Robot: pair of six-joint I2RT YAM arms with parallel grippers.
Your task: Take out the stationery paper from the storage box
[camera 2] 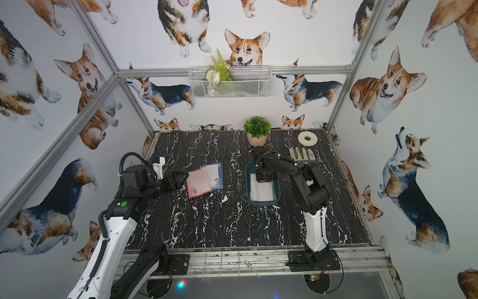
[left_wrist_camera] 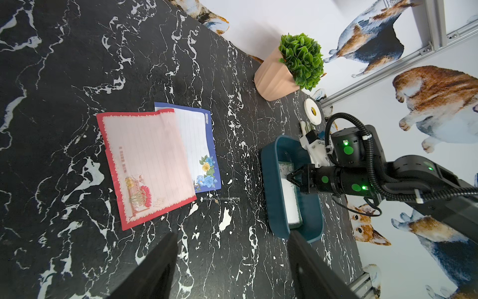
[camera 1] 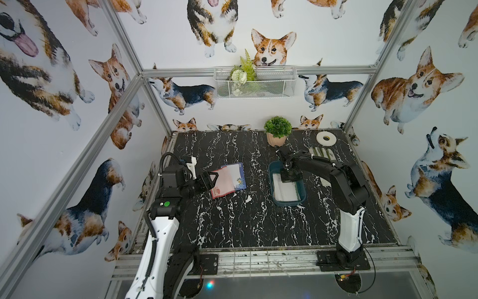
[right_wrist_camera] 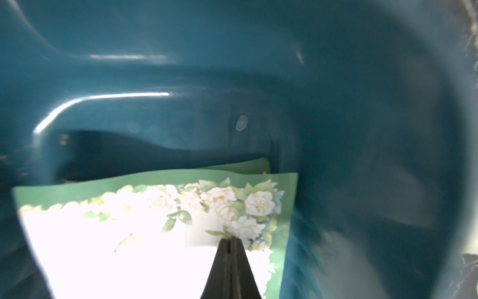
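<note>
A teal storage box point(left_wrist_camera: 273, 189) holds green-bordered stationery paper point(right_wrist_camera: 149, 229) with white roses; another green edge shows beneath the top sheet. My right gripper is inside the box, shut, its tips over the top sheet's upper right part, with no paper visible between them. On the table to the left of the box lie a red-bordered pink sheet point(left_wrist_camera: 144, 169) and a blue-bordered sheet point(left_wrist_camera: 199, 144), overlapping. My left gripper is open above the table near these sheets, nothing between its fingers.
A potted plant point(camera 1: 277, 134) stands behind the box. A white ring point(camera 1: 326, 138) and a grey slotted holder point(camera 2: 302, 154) sit at the back right. The black marbled table point(camera 1: 209, 224) is clear at the front and back left. A wire basket point(camera 1: 254, 87) hangs on the back wall.
</note>
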